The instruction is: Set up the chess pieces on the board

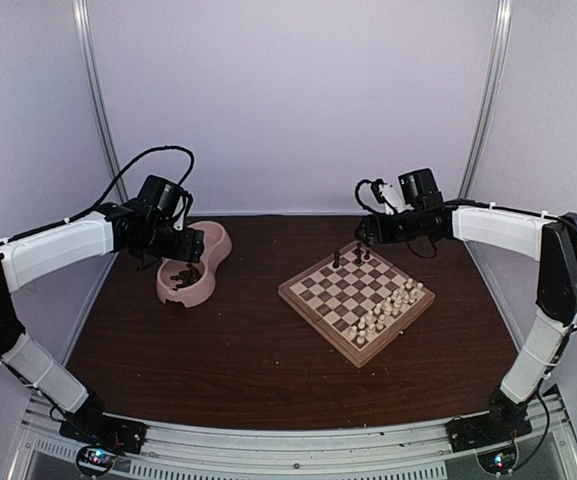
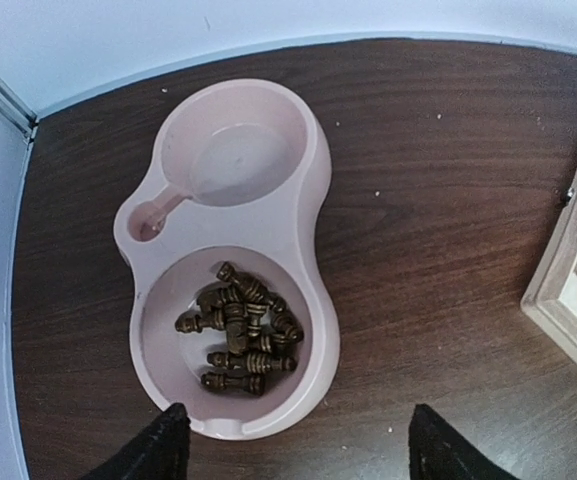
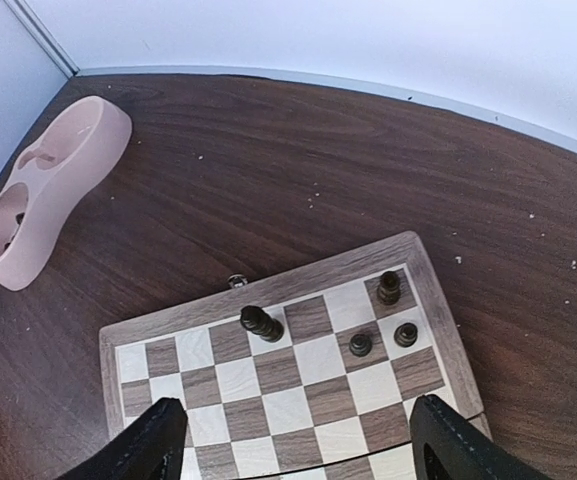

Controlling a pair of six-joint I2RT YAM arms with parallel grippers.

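The wooden chessboard (image 1: 318, 320) lies at an angle right of centre, with white pieces (image 1: 383, 314) lined up along its near-right side. At its far corner stand several dark pieces; in the right wrist view one dark piece (image 3: 261, 323) is apart from the three near the corner (image 3: 389, 288). More dark pieces (image 2: 246, 330) lie heaped in the near bowl of the pink tray (image 2: 313, 290). Above that tray hovers my left gripper, open and empty. My right gripper is open over the board's far part, with nothing between its fingers.
The pink tray's far bowl (image 2: 243, 165) is empty. Bare dark tabletop (image 1: 248, 360) lies between tray and board and along the front. A pale wall (image 1: 288, 110) closes off the back.
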